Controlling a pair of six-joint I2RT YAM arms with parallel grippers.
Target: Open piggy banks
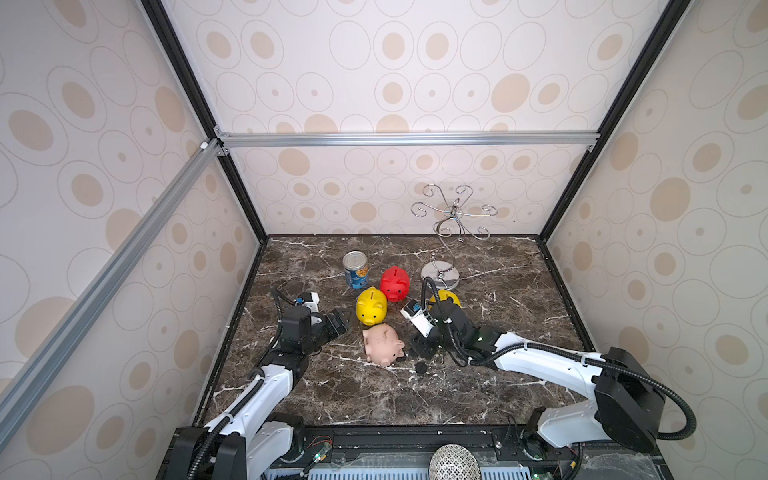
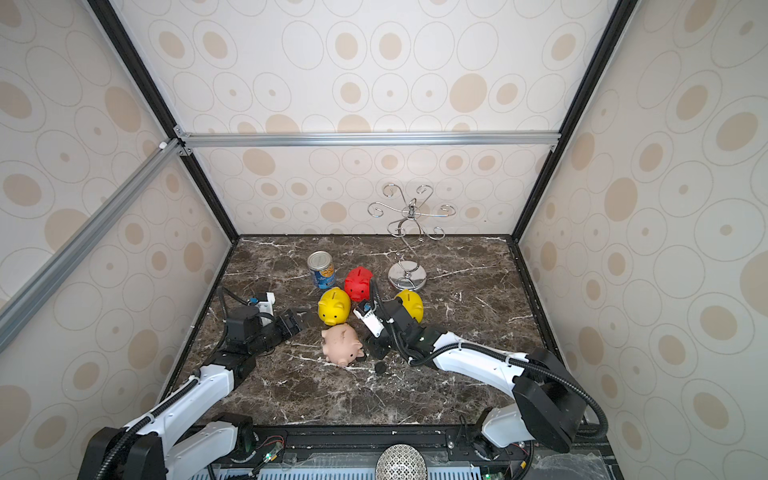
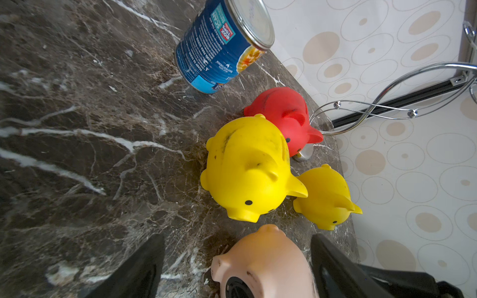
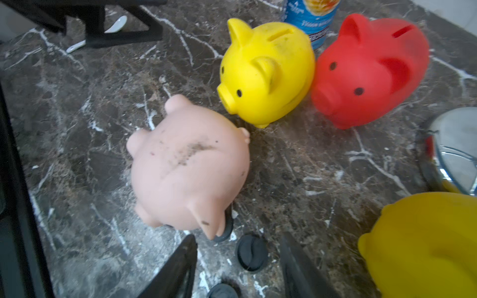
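Observation:
The pink piggy bank (image 4: 188,164) rests on the dark marble top with black round stoppers (image 4: 251,251) beside it. Behind it stand a yellow piggy bank (image 3: 248,164) and a red one (image 4: 372,69); another yellow one (image 4: 422,243) sits at the right. My left gripper (image 1: 337,320) is open, left of the pink bank; its fingers frame that bank's dark opening at the bottom of the left wrist view. My right gripper is open above the stoppers, right of the pink bank, with nothing held.
A blue can (image 1: 356,272) stands at the back left, a wire stand on a round base (image 2: 406,276) at the back right. The counter (image 1: 288,264) is clearer toward the left and back corners.

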